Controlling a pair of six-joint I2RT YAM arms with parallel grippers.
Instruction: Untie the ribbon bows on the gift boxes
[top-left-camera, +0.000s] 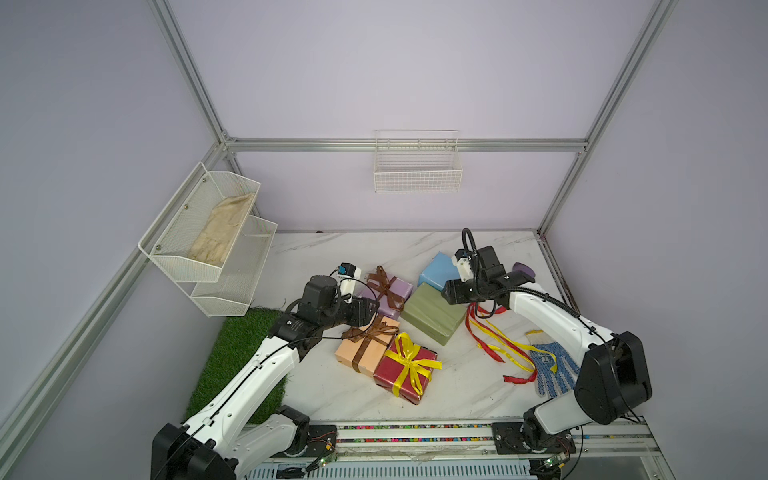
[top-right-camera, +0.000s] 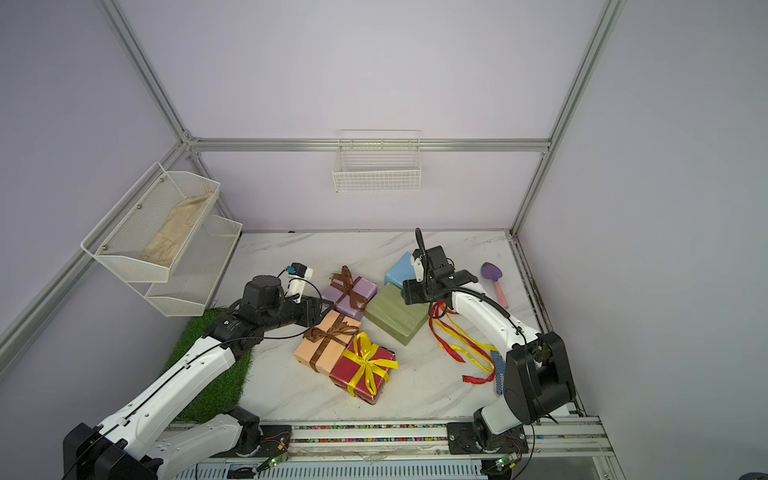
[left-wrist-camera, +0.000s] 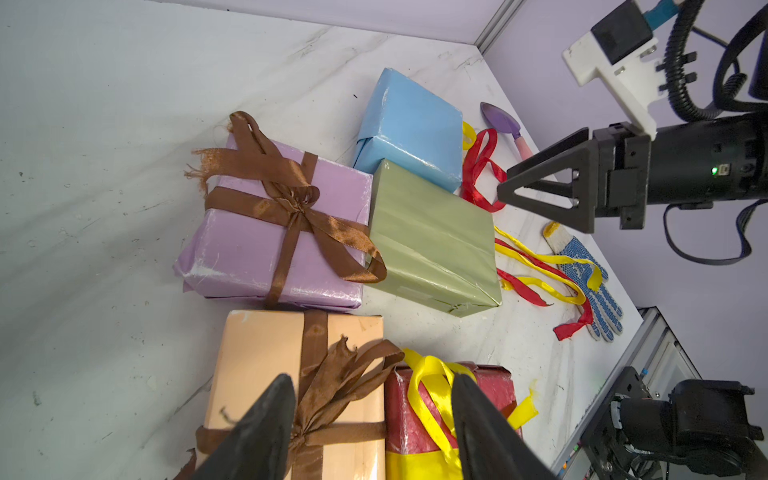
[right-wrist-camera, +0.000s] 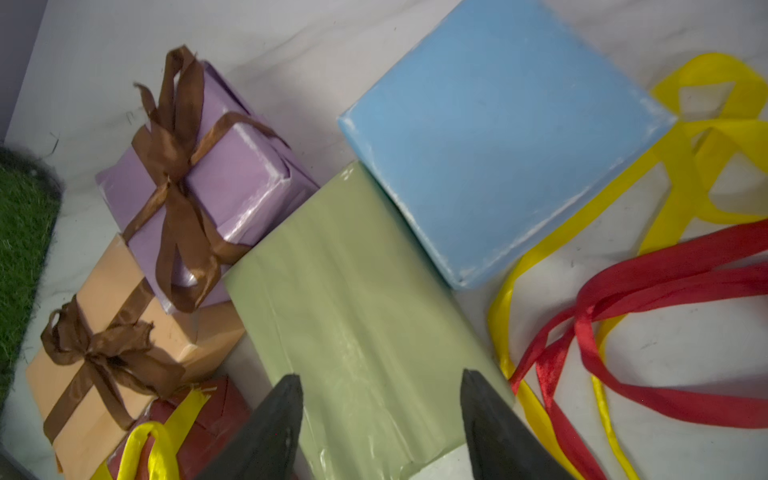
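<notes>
Three boxes carry tied bows: purple (left-wrist-camera: 328, 184) and peach (left-wrist-camera: 256, 352) with brown ribbon, dark red (left-wrist-camera: 404, 400) with yellow. The green box (right-wrist-camera: 352, 304) and blue box (right-wrist-camera: 496, 120) are bare; loose red ribbon (right-wrist-camera: 688, 400) and yellow ribbon (right-wrist-camera: 580, 224) lie right of them. My open left gripper is above the peach box, near the purple one. My right gripper stands open over the green box, nothing between its fingers.
A blue dotted glove (top-left-camera: 552, 368) and a spatula (top-right-camera: 492, 272) lie at right. Artificial grass (top-left-camera: 240, 360) and mesh baskets (top-left-camera: 200, 268) are at left. The back table strip is clear.
</notes>
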